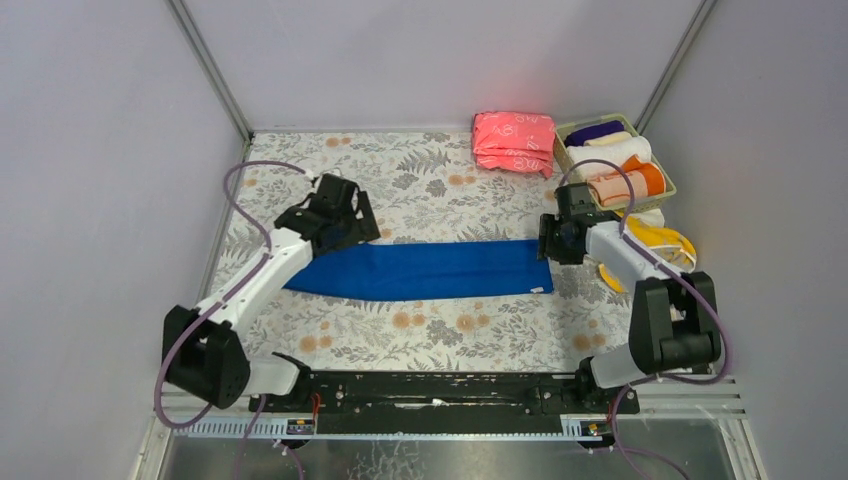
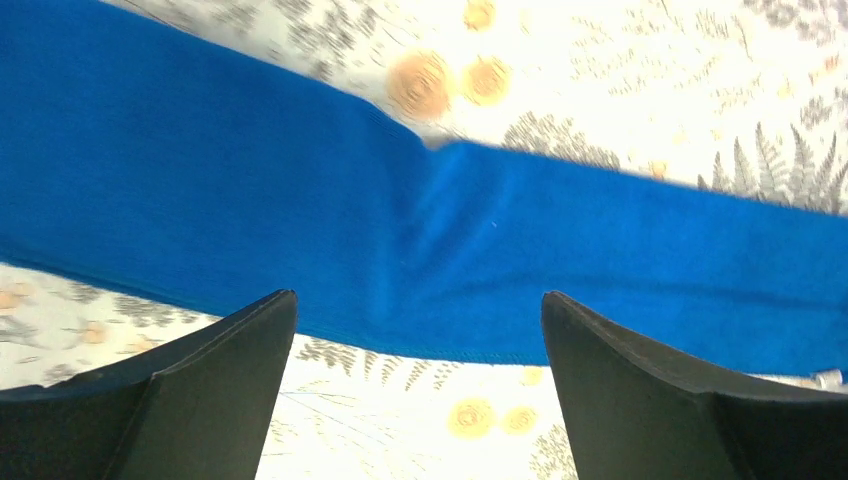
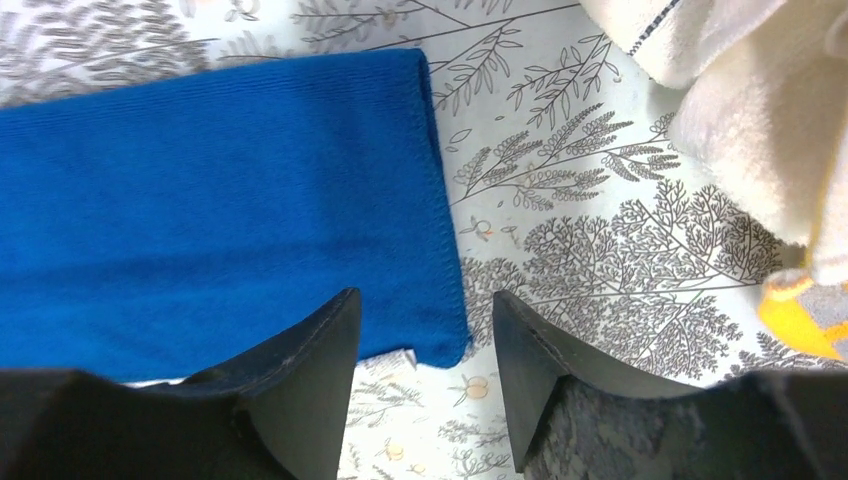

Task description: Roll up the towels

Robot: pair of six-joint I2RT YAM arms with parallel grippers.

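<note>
A long blue towel [image 1: 440,270] lies flat across the middle of the patterned table, folded into a strip, with a small ripple near its middle in the left wrist view [image 2: 400,230]. My left gripper [image 1: 355,225] is open above the towel's left part, nothing between its fingers. My right gripper [image 1: 550,240] is open over the towel's right end [image 3: 380,200], where a small white label shows at the lower edge.
Folded pink towels [image 1: 512,140] lie at the back. A basket [image 1: 672,188] of rolled towels stands back right, with a yellow-and-white cloth [image 1: 665,240] beside it. The table's front and back left are clear.
</note>
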